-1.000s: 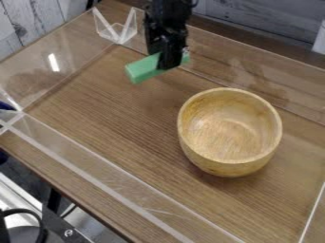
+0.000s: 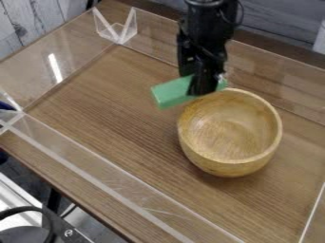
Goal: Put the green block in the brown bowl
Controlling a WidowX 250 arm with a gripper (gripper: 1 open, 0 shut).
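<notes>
The green block (image 2: pixel 172 93) is held tilted in my black gripper (image 2: pixel 199 87), which comes down from the top of the view. Its larger end sticks out to the left of the fingers, and a small green end shows on their right. Just in front of and to the right of it stands the brown bowl (image 2: pixel 233 152), empty and upright on the table. The block appears above the bowl's back left rim; its exact height cannot be told.
A clear plastic piece (image 2: pixel 116 26) stands at the back left. The wooden table (image 2: pixel 95 109) is bare to the left of the bowl, with clear strips along its front left edge. Black cables (image 2: pixel 28 214) lie at the lower left corner, off the table.
My gripper has carried the green block to the right and nearer the camera, up to the bowl's back left side. The bowl has stayed in place.
</notes>
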